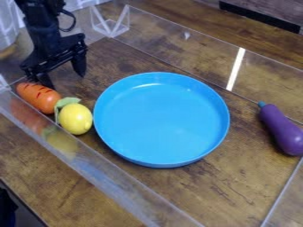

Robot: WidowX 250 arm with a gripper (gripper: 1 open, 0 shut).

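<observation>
The black gripper (53,62) hangs low at the upper left, its fingers open, just above and behind an orange carrot (39,96) with green leaves. A yellow lemon (74,119) lies against the carrot's leafy end, left of a large blue plate (161,119). A purple eggplant (281,129) lies at the far right.
Clear plastic walls edge the wooden surface (178,191), along the lower left and the right. The wood behind the plate and in front of it is bare.
</observation>
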